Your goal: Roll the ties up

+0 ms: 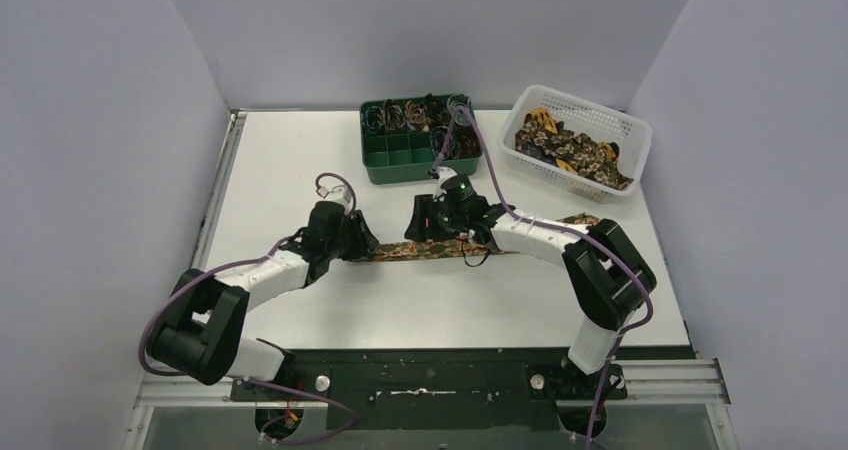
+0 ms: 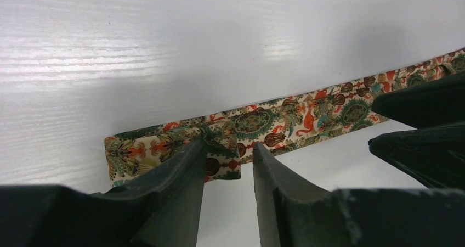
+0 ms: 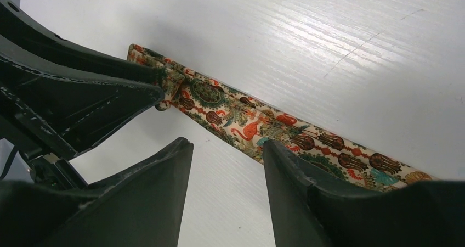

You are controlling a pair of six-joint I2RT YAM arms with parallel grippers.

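Note:
A floral-patterned tie (image 1: 400, 253) lies flat and lengthwise across the table, its far right part partly hidden behind the right arm. Its left end is doubled over into a short fold (image 2: 148, 153). Over that fold stands my left gripper, open, with the fold's edge showing between its fingertips and the tie lying on the table below. My right gripper is also open, a little farther right above the tie (image 3: 274, 129), with nothing held. In the right wrist view the left gripper's fingers (image 3: 104, 82) cover part of the fold.
At the back, a green divided box (image 1: 400, 174) holds several coiled cables and dark rolls, with some empty compartments. A white basket (image 1: 640, 135) with more patterned ties stands back right. The table (image 1: 430, 315) is clear in front of the tie.

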